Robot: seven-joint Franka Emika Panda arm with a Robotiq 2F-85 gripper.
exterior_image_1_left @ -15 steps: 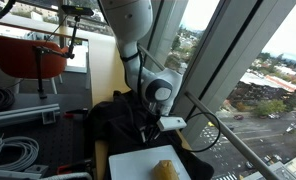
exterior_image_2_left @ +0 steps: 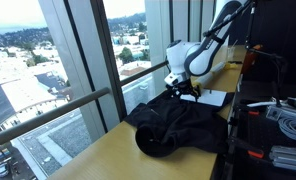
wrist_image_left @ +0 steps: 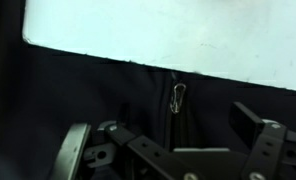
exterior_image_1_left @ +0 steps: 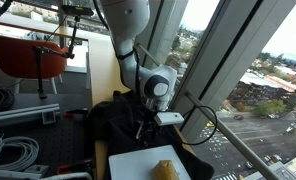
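Note:
A black garment (exterior_image_2_left: 178, 123) lies spread over the table, with its zip and a small metal zip pull (wrist_image_left: 178, 97) in the middle of the wrist view. My gripper is open over the cloth, one finger on either side of the zip line. Nothing shows between its fingers. The pull lies just ahead of the gap. From outside, the gripper (exterior_image_1_left: 146, 130) appears low over the dark cloth, its fingertips hard to make out. Whether they touch the fabric I cannot tell.
A white board (exterior_image_1_left: 134, 165) borders the garment, with a yellow-brown object (exterior_image_1_left: 166, 170) near it. Glass and a metal rail (exterior_image_2_left: 63, 112) run along one side of the wooden table (exterior_image_2_left: 108, 160). Coiled cables (exterior_image_1_left: 13, 152) lie on the other side.
The arm's lower part has shifted very slightly. The garment, white board and yellow-brown object look unmoved.

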